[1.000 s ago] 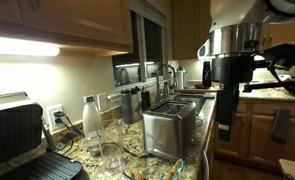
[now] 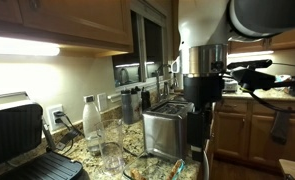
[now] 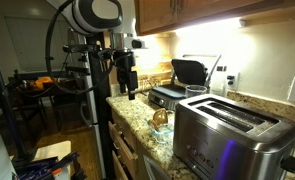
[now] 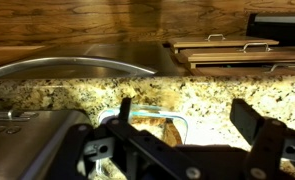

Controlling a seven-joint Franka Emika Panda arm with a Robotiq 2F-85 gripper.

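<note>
My gripper is open with nothing between its fingers, above the counter's front edge. Below it in the wrist view lies a clear container (image 4: pixel 175 112) with a brown wooden piece (image 4: pixel 170 134) in it, partly covered by the gripper. Exterior view 2 has the container (image 3: pixel 161 129) on the granite counter, near the silver toaster (image 3: pixel 232 135). There the gripper (image 3: pixel 131 96) hangs higher than the counter, apart from both things. From the other side, the gripper (image 2: pixel 199 142) appears in front of the toaster's (image 2: pixel 167 132) right edge.
A white bottle (image 2: pixel 91 117), a clear pitcher (image 2: pixel 112 148) and an opened black grill (image 2: pixel 15 133) occupy the counter. Upper cabinets (image 2: pixel 77 18) overhang it. Drawers (image 4: pixel 227 50) line its front, and the floor (image 3: pixel 62 130) beside them is largely open.
In exterior view 1 the arm and gripper have moved left and slightly down, towards the toaster's edge. The counter objects have stayed in place.
</note>
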